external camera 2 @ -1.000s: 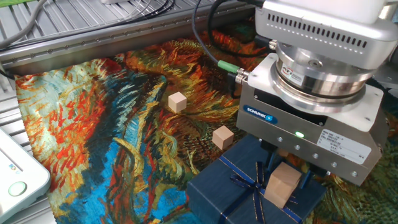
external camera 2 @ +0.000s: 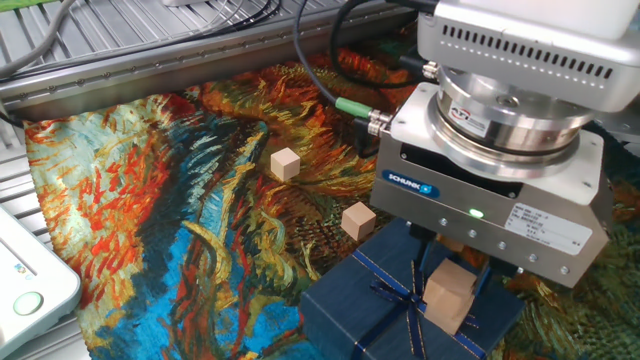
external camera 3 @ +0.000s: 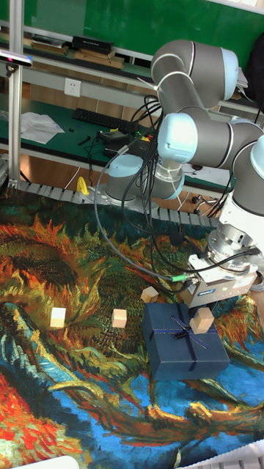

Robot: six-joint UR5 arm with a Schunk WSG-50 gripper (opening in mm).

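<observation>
A dark blue gift box with a ribbon and bow lies on the painted cloth. Over its top stands a wooden cube, which also shows as a cube above the box in exterior view 3. My gripper points down here, its dark fingers on either side of this cube. Whether they press on it or stand slightly apart is not clear. Two more wooden cubes, the nearer cube and the farther cube, rest on the cloth left of the box.
Another wooden cube sits behind the box, mostly hidden by the gripper in exterior view 2. A white device stands at the left edge. The cloth is otherwise free at left.
My gripper has shifted slightly left and up over the box. The cube between its fingers has moved a little to the left. The box and the two cubes on the left stay put.
</observation>
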